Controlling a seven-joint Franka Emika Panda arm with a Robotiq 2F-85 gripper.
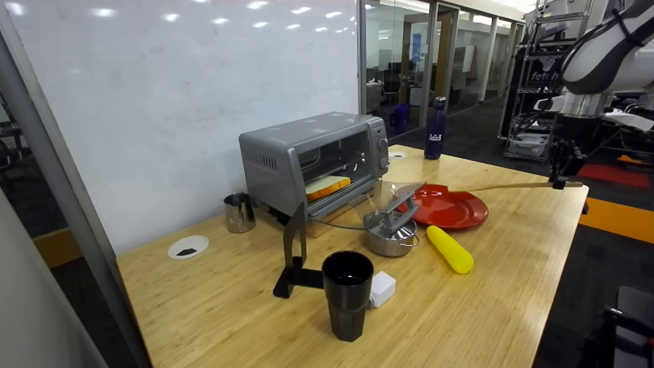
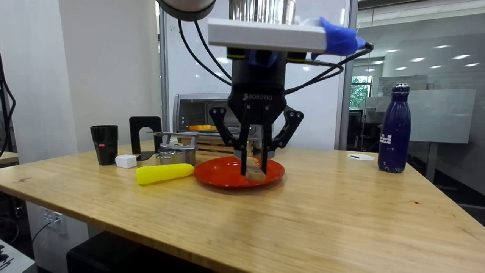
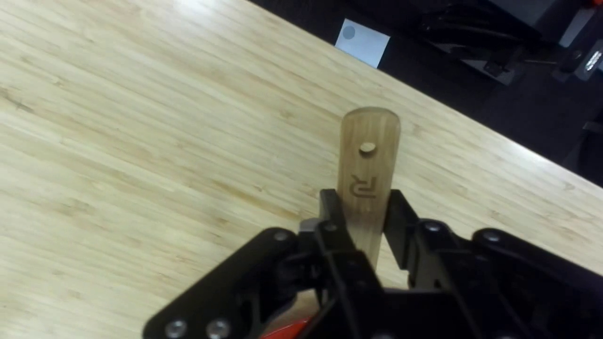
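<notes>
My gripper [image 1: 559, 178] is shut on the handle of a wooden spatula [image 1: 509, 186], held roughly level. In exterior view 1 the spatula's far end reaches the red plate [image 1: 450, 212]; whether it touches is unclear. From the front, the gripper [image 2: 253, 169] hangs before the plate [image 2: 213, 176], the handle end [image 2: 255, 174] between its fingers. The wrist view shows the rounded handle end [image 3: 368, 127], with a hole and an engraved mark, sticking out past the fingertips. The blade is mostly hidden there.
A yellow object [image 1: 450, 249] lies left of the plate in exterior view 2, beside a lidded steel pot [image 1: 389, 241]. Behind stands an open toaster oven [image 1: 306, 138] with bread [image 1: 328, 187] inside. A blue bottle [image 2: 394, 132] stands right. The table's front right is clear.
</notes>
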